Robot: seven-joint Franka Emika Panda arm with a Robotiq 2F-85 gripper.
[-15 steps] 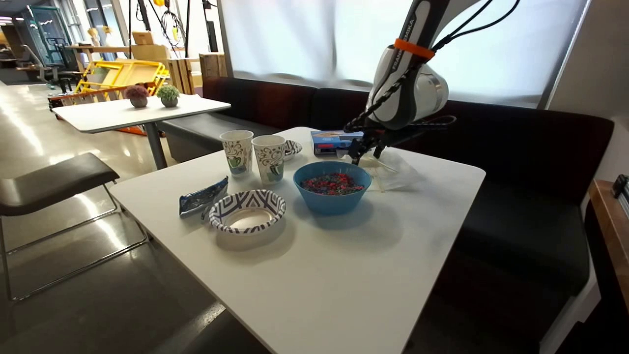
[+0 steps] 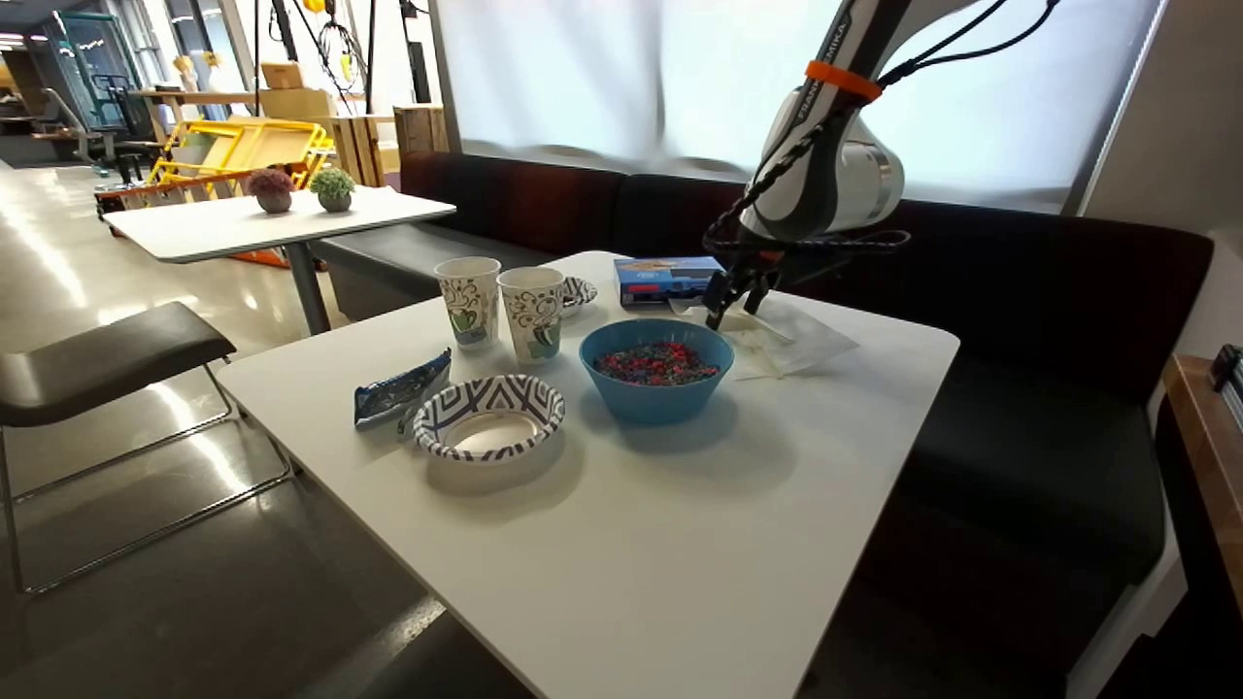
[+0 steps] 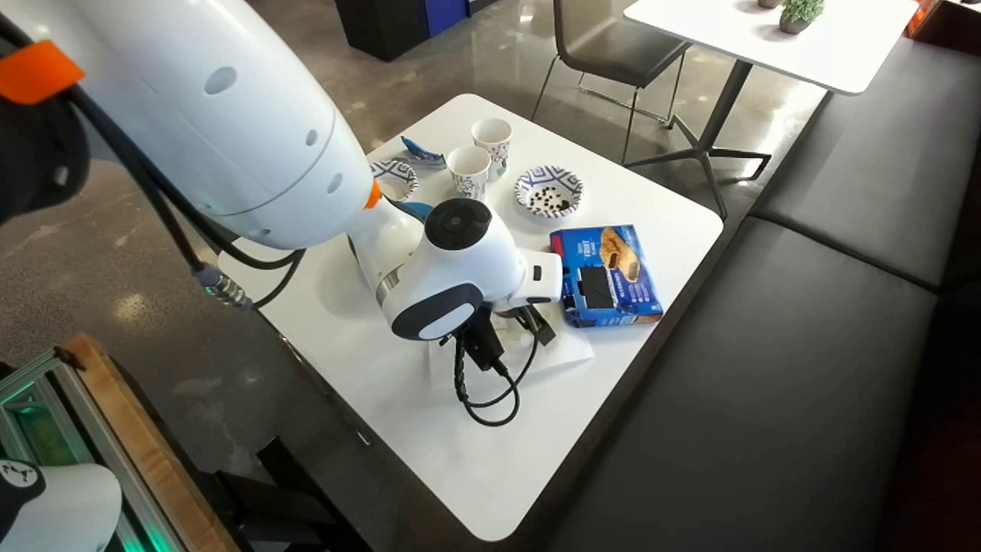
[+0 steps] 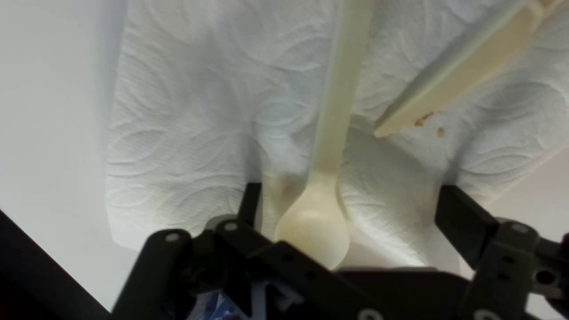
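Observation:
My gripper is open, its two black fingers [image 4: 462, 216] standing well apart. A pale spoon [image 4: 314, 226] lies on a white paper napkin [image 4: 176, 122], its bowl between the fingers and nearer the left one in the wrist view. It is not clamped. To the right, a pale knife-like utensil [image 4: 458, 74] with small reddish-brown specks near its tip rests on the same napkin. In exterior view 1 the gripper [image 2: 735, 313] is low over the napkin [image 2: 822, 340], behind the blue bowl. The arm hides the fingertips in exterior view 2.
The blue bowl [image 2: 655, 402] of dark and red bits stands close by. A blue box [image 3: 611, 276] lies beside the gripper. Two paper cups [image 2: 532, 315], a patterned bowl [image 2: 489, 420], another holding dark bits [image 3: 549, 192], and a wrapper [image 2: 402, 390] are farther off. The front table area [image 2: 699, 548] is clear.
In exterior view 1 the arm and gripper have shifted slightly to the right over the napkin. The bowls, cups, wrapper and box have not moved.

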